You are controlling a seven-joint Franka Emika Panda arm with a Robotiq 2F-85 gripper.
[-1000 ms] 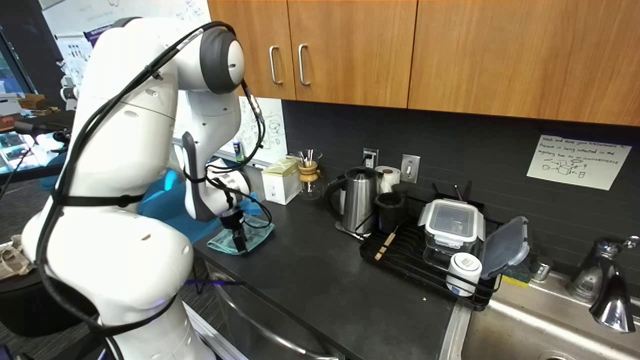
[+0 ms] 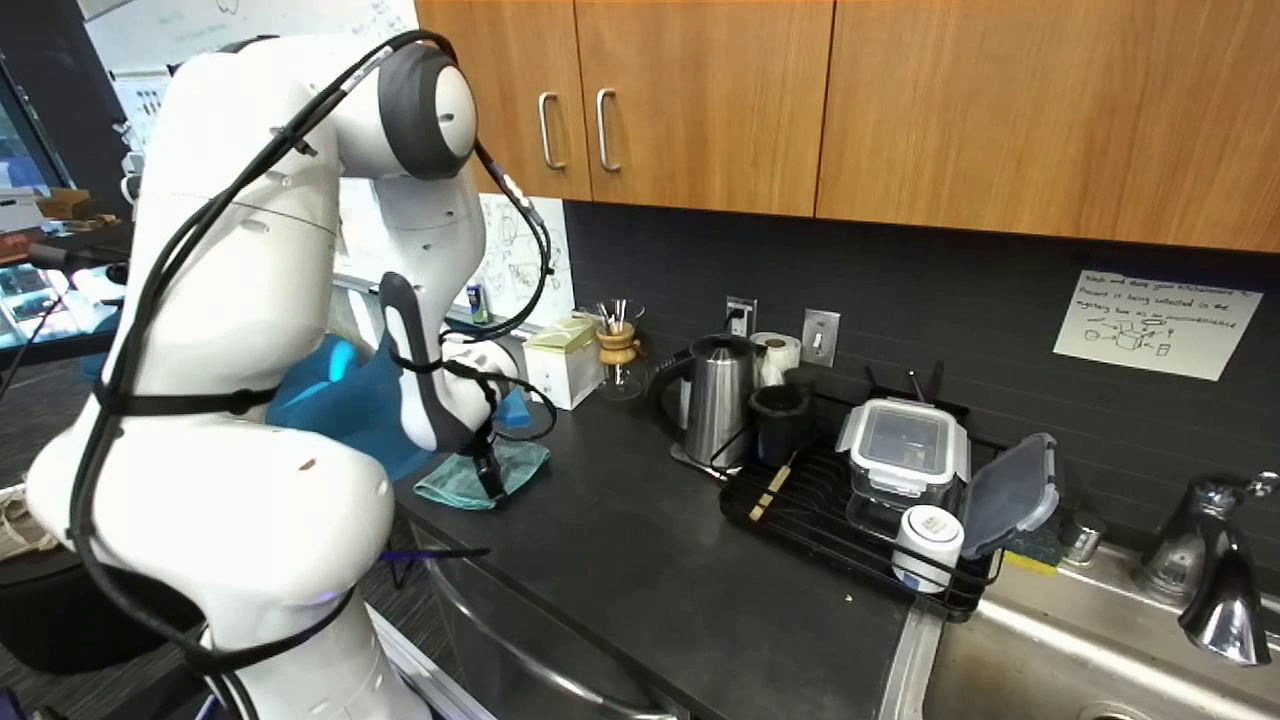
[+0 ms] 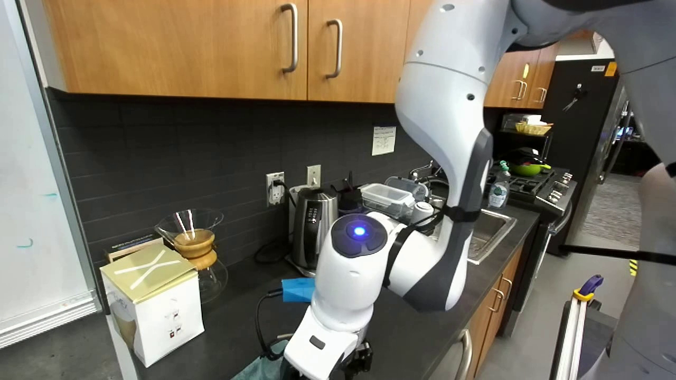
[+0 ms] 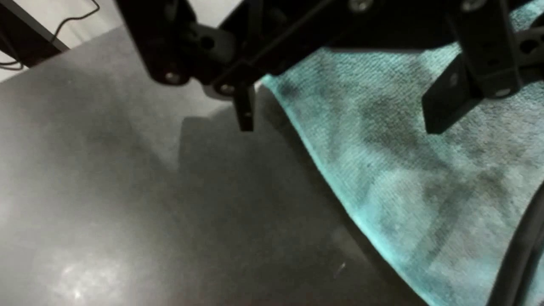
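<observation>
A teal cloth [image 2: 528, 466] lies flat on the dark countertop near its left end. My gripper [image 2: 492, 486] points down over the cloth's right-hand part. In the wrist view the gripper stands open, its two fingers wide apart. One finger [image 4: 446, 104] is above the grey-stained teal cloth [image 4: 387, 188]; the other finger [image 4: 245, 112] is over bare counter [image 4: 204, 214], past the cloth's edge. Nothing shows between them. In exterior view 2 my arm covers most of the cloth [image 3: 256, 368], and the fingertips are hard to make out.
A white box [image 2: 561, 366] and a glass coffee maker [image 2: 620, 360] stand behind the cloth. A steel kettle [image 2: 717, 402], a black dish rack [image 2: 828, 510] and the sink [image 2: 1056, 648] are farther right. The middle of the counter is clear.
My wrist has shifted slightly right and tilted, and the gripper sits a little farther right over the cloth. The cloth lies in about the same place.
</observation>
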